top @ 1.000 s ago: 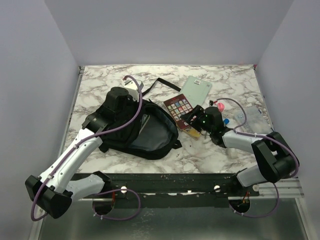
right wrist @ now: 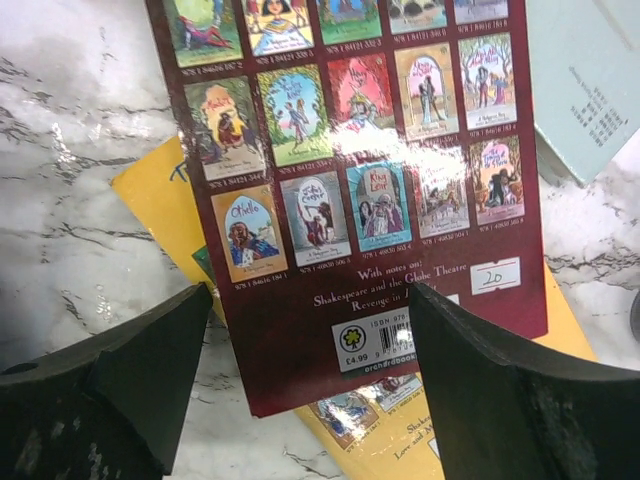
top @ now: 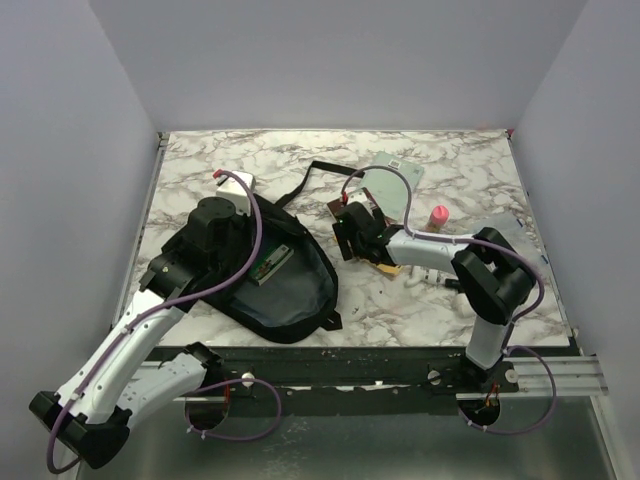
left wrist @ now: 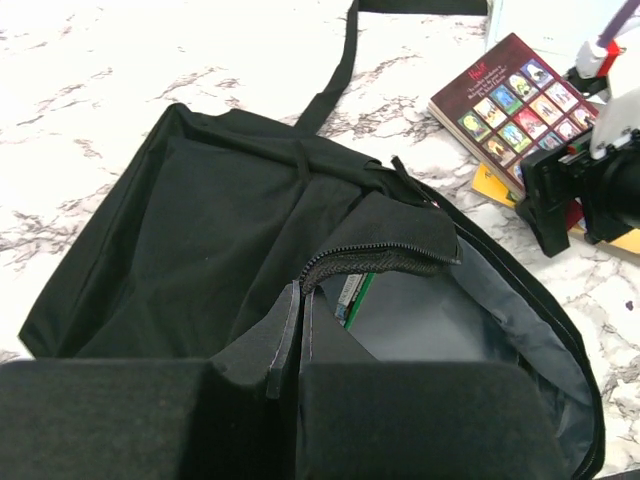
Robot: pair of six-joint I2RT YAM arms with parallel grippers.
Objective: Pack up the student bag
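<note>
The black bag (top: 290, 315) lies open on the left, its grey lining and a slim green-edged item (top: 270, 262) inside. My left gripper is shut at the zipped flap near the top of its opening, the fabric rising from between its fingertips. My right gripper hangs over a maroon book (right wrist: 380, 270) with a grid of covers, lying on a yellow book (right wrist: 560, 330). Its fingers stand apart at the book's lower part; nothing is clearly held.
A pale green folder (top: 395, 175) lies behind the books. A pink item (top: 438, 215), small dark items and a clear pouch (top: 510, 235) are at the right. The black strap (left wrist: 335, 80) runs behind the bag.
My right gripper has moved left over the maroon book, its arm swinging round. My left gripper has drawn left, and the bag's opening has shifted left with it.
</note>
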